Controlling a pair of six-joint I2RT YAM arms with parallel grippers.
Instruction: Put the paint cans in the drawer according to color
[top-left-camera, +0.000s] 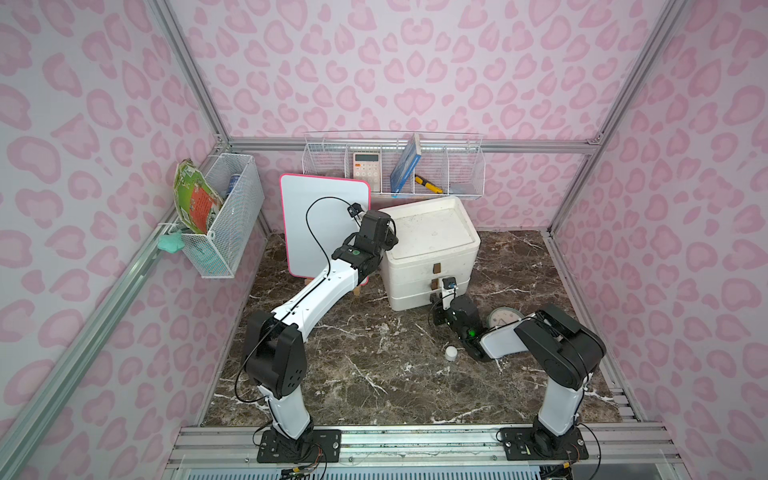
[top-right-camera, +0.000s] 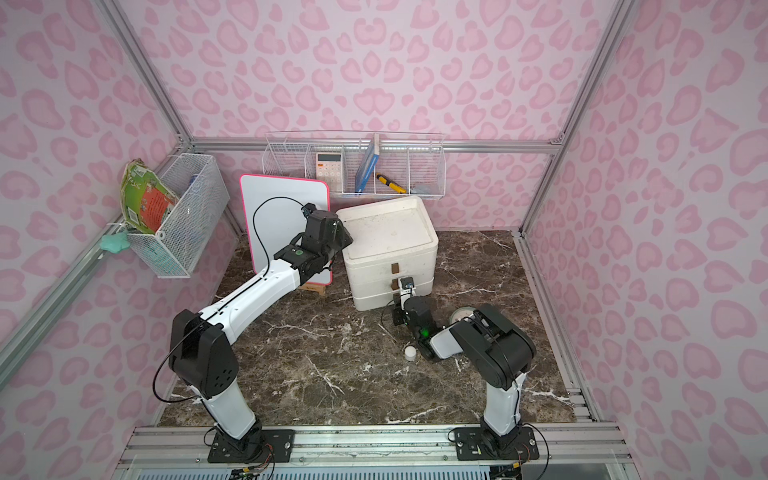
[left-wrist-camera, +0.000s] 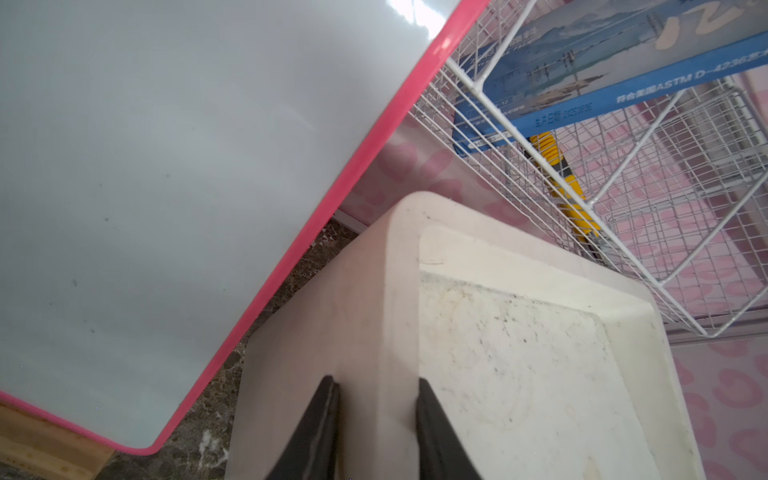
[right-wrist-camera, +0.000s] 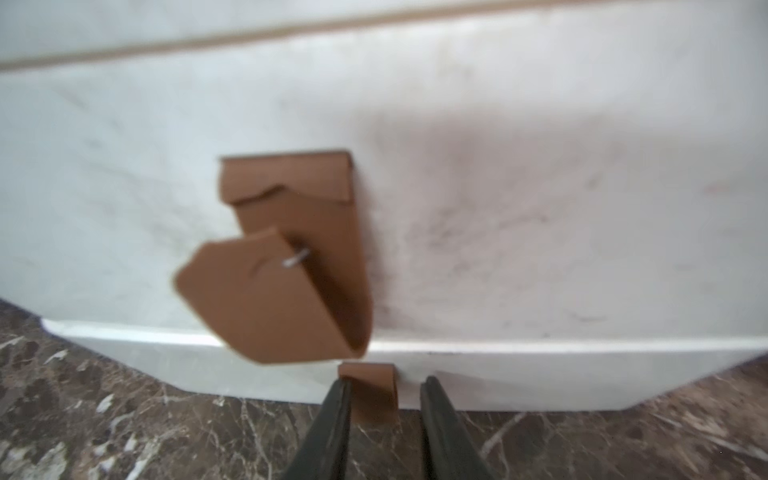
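Note:
A white two-drawer box (top-left-camera: 424, 232) stands on the table, both drawers closed. My left gripper is shut on its upper left edge, a finger on either side of the rim. On the front, a folded brown pull tab (right-wrist-camera: 264, 296) hangs from the upper drawer (right-wrist-camera: 520, 216); below it, another brown tab (right-wrist-camera: 372, 392) sits on the lower drawer (right-wrist-camera: 512, 376). My right gripper is part open in front of the lower tab, its fingers to either side, not clamped on it. One small white round object (top-left-camera: 452, 353), perhaps a paint can, stands on the table.
A whiteboard (top-left-camera: 308, 232) with a pink frame leans left of the box. Behind hangs a wire basket (top-left-camera: 472, 176) with a calculator and a blue box. A round pale object (top-left-camera: 504, 317) is partly hidden by the right arm. The front middle of the table is mostly clear.

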